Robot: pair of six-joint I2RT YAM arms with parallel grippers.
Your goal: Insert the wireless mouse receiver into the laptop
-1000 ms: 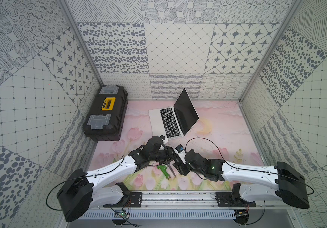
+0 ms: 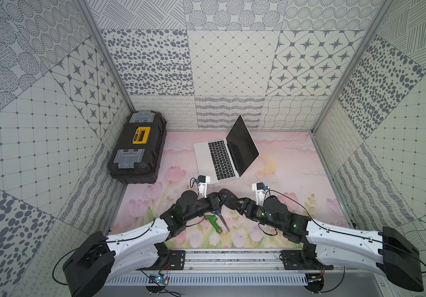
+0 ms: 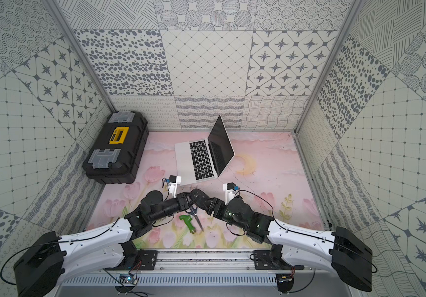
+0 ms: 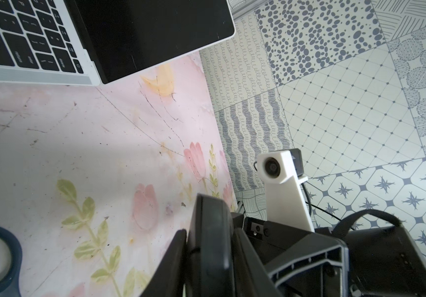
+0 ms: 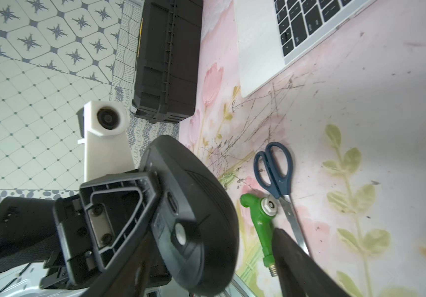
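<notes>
A black mouse point(image 5: 198, 208) hangs above the table, with my left gripper point(image 2: 217, 198) shut on it. In the right wrist view its underside shows, with an oval opening and a pale round spot. I cannot make out the receiver in any view. My right gripper point(image 2: 243, 204) is open at the mouse's other end; in its wrist view the blurred fingers point(image 5: 292, 267) stand wide apart either side of the mouse. Whether they touch it, I cannot tell. The open silver laptop point(image 2: 204, 157) stands behind both grippers, its dark screen to the right.
Below the grippers lie blue-handled scissors point(image 5: 289, 163) and a green tap-like piece point(image 5: 261, 222). A black toolbox point(image 2: 138, 148) with a yellow handle stands at the back left. The table's right side is clear.
The right gripper has drawn away to the right from the left one and turned. The left gripper shifted slightly left, uncovering the mouse, which stays in it.
</notes>
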